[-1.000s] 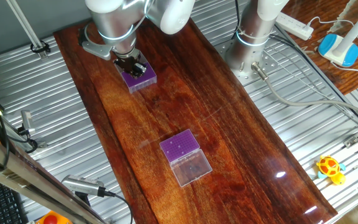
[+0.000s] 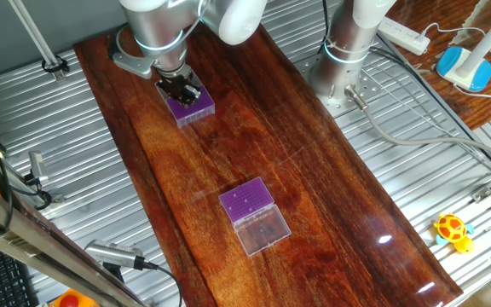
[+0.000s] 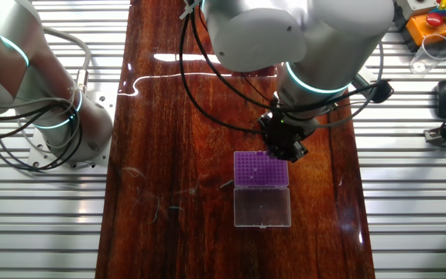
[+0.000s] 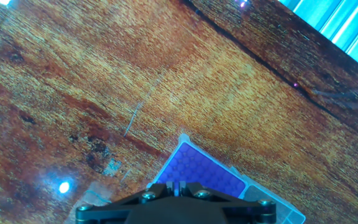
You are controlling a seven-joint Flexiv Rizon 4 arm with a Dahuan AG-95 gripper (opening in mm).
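At the far end of the table, a purple rack box point(image 2: 193, 109) sits under my gripper point(image 2: 183, 95), which hides part of it. In exterior view 2 that same purple rack point(image 3: 261, 169) shows its grid of holes, with its clear lid point(image 3: 262, 208) folded open beside it. The gripper point(image 3: 291, 154) hangs over the rack's right-hand edge there. In the wrist view the fingertips of my gripper are together in front of the purple rack point(image 4: 201, 168); anything small between them is too dark to make out. A second purple rack box point(image 2: 246, 199) lies mid-table, a few pale spots on it, its clear lid point(image 2: 262, 230) open.
Bare wooden table point(image 2: 314, 188) separates the two boxes and runs to the near right. The robot's column point(image 2: 339, 60) stands beside the table's right edge. A toy turtle point(image 2: 453, 230) is off the table. Cables point(image 3: 207, 101) hang around the arm in exterior view 2.
Over the last second the arm has shifted very slightly at the far box. Both boxes stay where they were.
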